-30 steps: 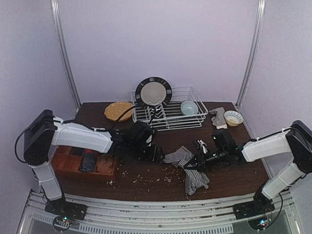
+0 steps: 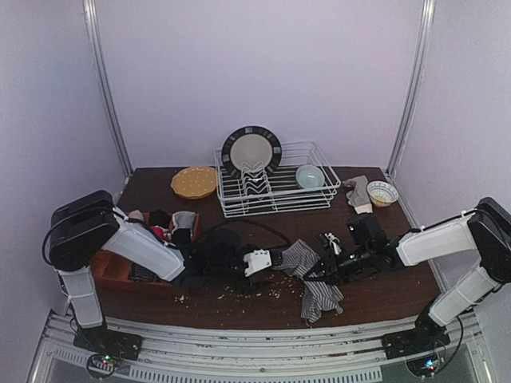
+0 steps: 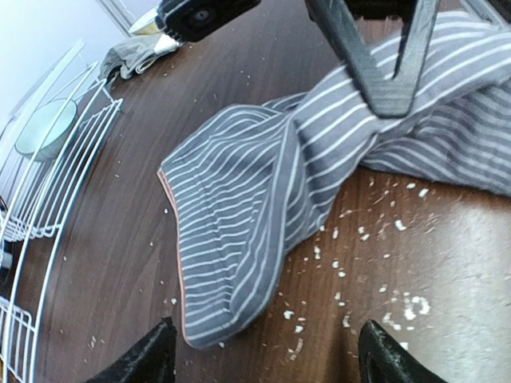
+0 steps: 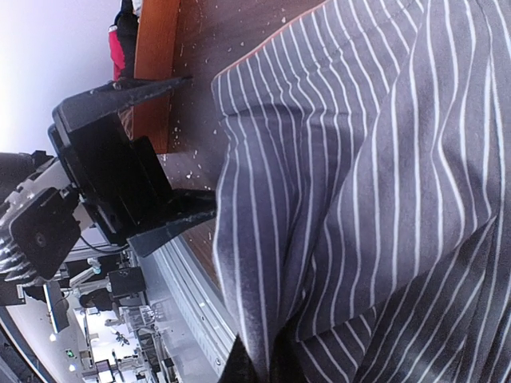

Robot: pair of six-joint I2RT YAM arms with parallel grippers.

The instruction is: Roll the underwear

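The grey underwear with white stripes (image 2: pixel 319 295) lies bunched on the dark table, one flap stretching left. In the left wrist view that flap of the underwear (image 3: pixel 231 223) shows a thin pinkish edge. My right gripper (image 2: pixel 313 275) is shut on the middle of the cloth, which gathers into a ridge at its fingertips (image 4: pixel 259 363). Facing the flap's left end is my left gripper, open, its fingers (image 3: pixel 152 355) wide apart with no cloth visibly gripped. In the right wrist view the left gripper is beside the cloth edge.
Pale crumbs (image 3: pixel 407 307) are scattered over the table. An orange-brown divided box (image 2: pixel 112 271) with clothes is under the left arm. Behind stand a white dish rack (image 2: pixel 231 209), a yellow dish (image 2: pixel 194 183), a grey cloth (image 2: pixel 358 191) and a patterned bowl (image 2: pixel 382 193).
My left arm has moved toward the front. The right gripper and the cloth have stayed nearly still.
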